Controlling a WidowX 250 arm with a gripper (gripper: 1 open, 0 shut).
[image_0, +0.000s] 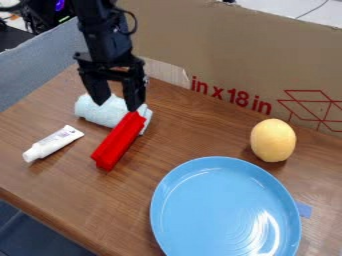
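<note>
My black gripper (115, 102) is open, hanging over the left back of the wooden table, its fingers above a pale rolled cloth (94, 109) and close to the upper end of a red elongated object (115, 146). Whether it touches either is unclear. A white tube (52, 142) lies to the left. A light blue plate (225, 206) sits at the front right, and a yellow potato-like object (273, 141) stands behind it.
A cardboard box (234, 55) forms a wall along the back. A grey surface (27, 80) borders the table's left edge. The middle of the table is clear.
</note>
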